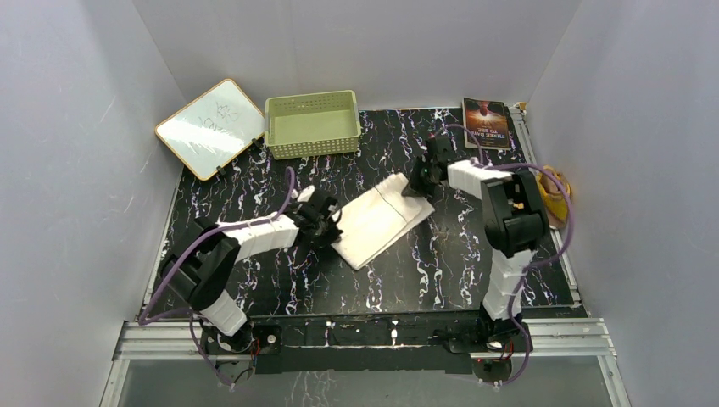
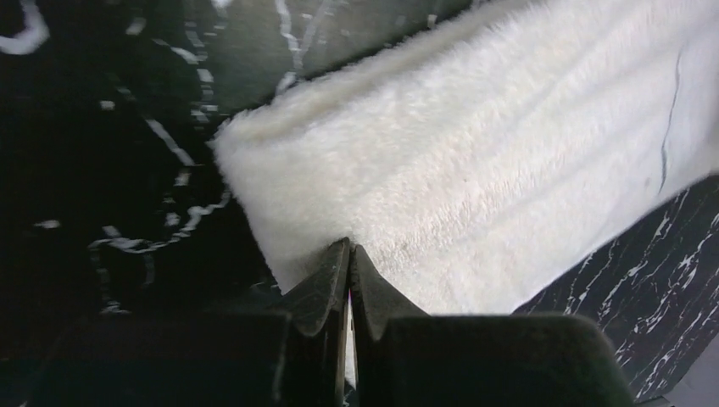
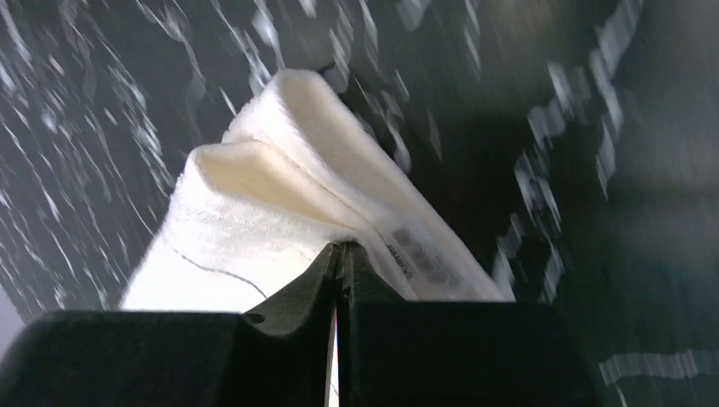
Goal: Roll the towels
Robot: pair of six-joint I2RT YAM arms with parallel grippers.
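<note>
A white folded towel (image 1: 378,222) lies diagonally on the dark marbled table, running from lower left to upper right. My left gripper (image 1: 336,233) is at its lower-left end; in the left wrist view its shut fingertips (image 2: 337,263) press into the towel (image 2: 475,144), any pinched cloth hidden. My right gripper (image 1: 412,186) is at the upper-right end; in the right wrist view it is shut at a layered fold of the towel (image 3: 220,237), the cloth reaching up to its fingertips.
A green basket (image 1: 312,127) and a whiteboard (image 1: 208,127) stand at the back left. A book (image 1: 486,125) lies at the back right, a yellow bag (image 1: 553,203) at the right edge. Bare table surrounds the towel.
</note>
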